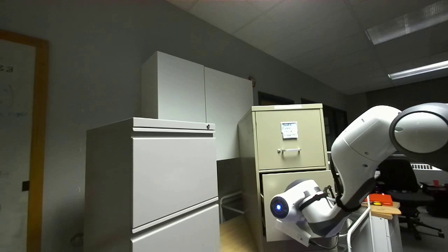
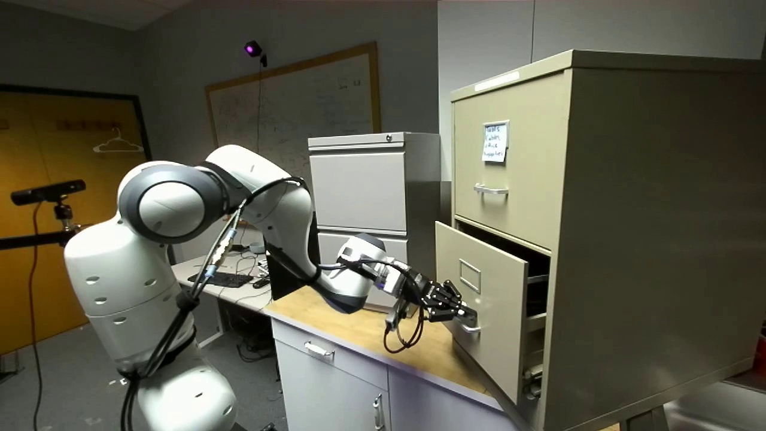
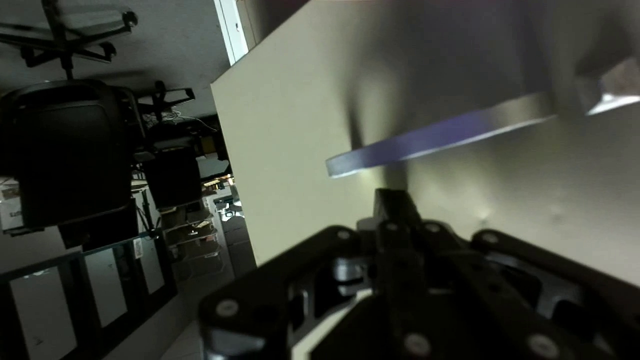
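The beige filing cabinet [image 2: 517, 151] has its lower drawer [image 2: 495, 287] pulled part way out. In exterior view 2 my gripper [image 2: 470, 317] is close to that drawer's front, just at its metal handle [image 2: 471, 329]. Seen from the wrist, the shiny handle [image 3: 420, 139] lies just beyond my gripper, whose fingers are together. No part of the handle shows between them, and whether the fingertips touch it or the drawer front I cannot tell. Exterior view 1 hides the gripper behind the arm's white wrist [image 1: 294, 205].
A grey cabinet [image 2: 359, 187] stands left of the beige one on a wooden counter [image 2: 337, 327]. The upper beige drawer [image 1: 289, 138] is closed and bears a paper label. Cables [image 2: 409, 341] hang below the gripper. Office chairs [image 3: 72, 162] stand on the floor farther off.
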